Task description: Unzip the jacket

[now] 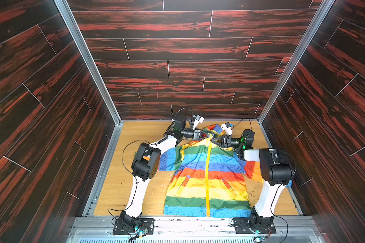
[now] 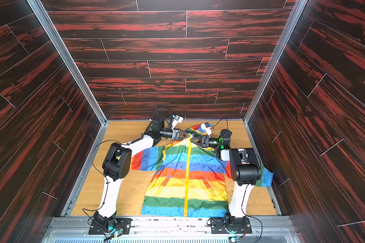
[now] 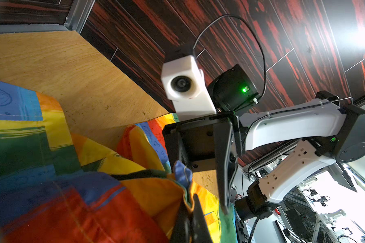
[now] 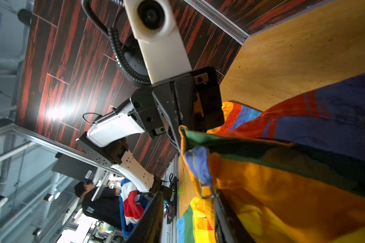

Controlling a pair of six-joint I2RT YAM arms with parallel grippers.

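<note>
The rainbow-striped jacket [image 1: 206,174] lies front up, a yellow zipper strip [image 1: 208,178] running down its middle to the hem. At the neck, my left gripper [image 1: 209,136] is shut on the collar edge [image 3: 188,199], whose cloth rises between its fingertips. My right gripper stands open just to the right of it, one finger [image 4: 154,220] well clear of the cloth and the other finger [image 4: 227,216] against the jacket front. A small metal zipper pull [image 4: 206,192] shows below the blue collar lining, close to that second fingertip.
Both sleeves spread out sideways under the arms, the left sleeve [image 2: 148,158] on the wooden table [image 2: 125,190]. The hood [image 1: 215,128] lies behind the grippers. Dark wood-patterned walls enclose the back and sides. Bare table shows either side of the jacket.
</note>
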